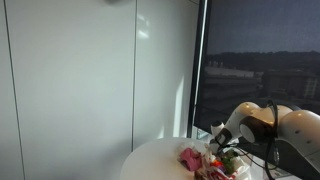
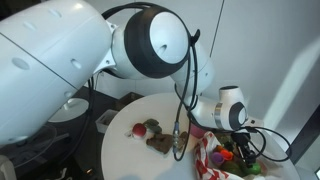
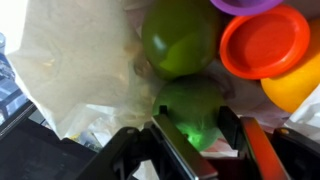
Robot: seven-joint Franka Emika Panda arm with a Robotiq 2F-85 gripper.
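Note:
In the wrist view a round green piece [image 3: 192, 104] lies at the fingertips of my gripper. The fingers are shut on this piece, whose lower part is hidden behind them. Another, darker green round item [image 3: 180, 38] lies just beyond it. In exterior view 2 my gripper [image 2: 246, 146] points down into a container lined with red and white cloth [image 2: 203, 158], among colourful pieces.
Beside the green pieces are a red ring-like piece [image 3: 265, 42] and an orange one [image 3: 295, 85]. Pale crumpled lining [image 3: 85, 65] borders them. A red item [image 2: 139, 129] and a brown one [image 2: 160, 143] lie on the white round table [image 2: 125, 165], which has clear room around them.

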